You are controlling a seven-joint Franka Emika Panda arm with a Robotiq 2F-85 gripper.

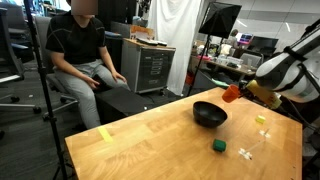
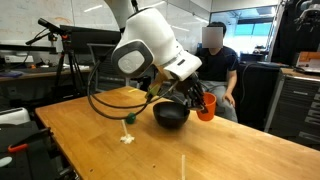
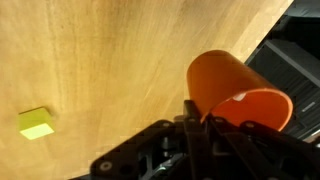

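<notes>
An orange cup is held in my gripper, its wall pinched between the fingers and its open mouth showing in the wrist view. From the second exterior view, the cup hangs over the table beside a black bowl. The first exterior view has the cup just to the right of the bowl, at about rim height or above. The bowl's inside is mostly hidden.
A green block and a small white item rest on the table. A yellow block lies near the gripper. Bare wood fills the table's near left. Behind the table sits a person.
</notes>
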